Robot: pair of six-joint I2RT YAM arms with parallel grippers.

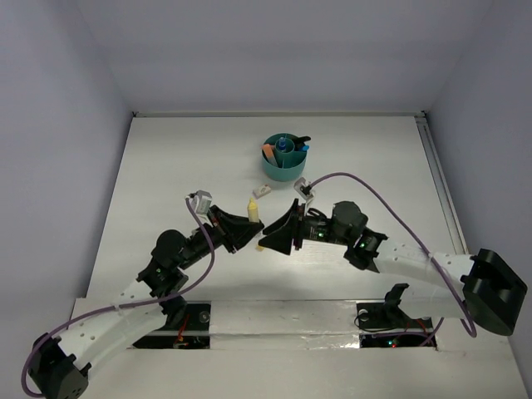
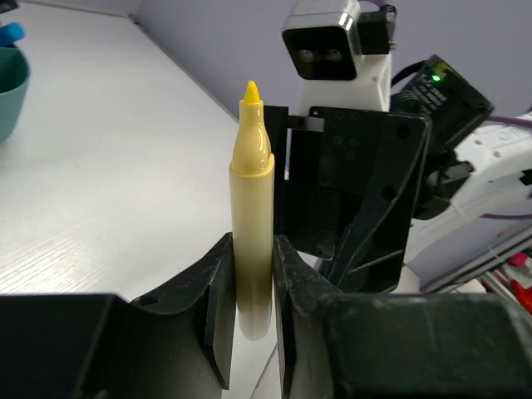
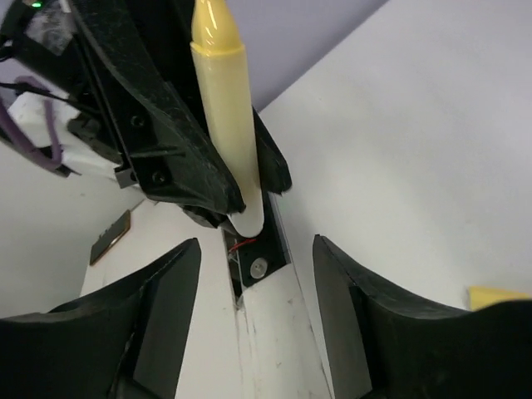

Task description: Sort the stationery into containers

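Note:
A pale yellow highlighter stands upright in my left gripper (image 1: 252,223), which is shut on it; it also shows at the upper left of the right wrist view (image 3: 229,116). My right gripper is open just to the right of it, nothing between its fingers. A teal round container (image 1: 283,170) at the back holds several pens and other items. A small pale item (image 1: 262,190), perhaps an eraser, lies on the table before it. A yellow item (image 3: 495,296) lies on the table, partly out of view.
The white table is mostly clear on both sides and at the back around the container. Both arms meet over its front middle, close to each other. Walls surround the table at the back and sides.

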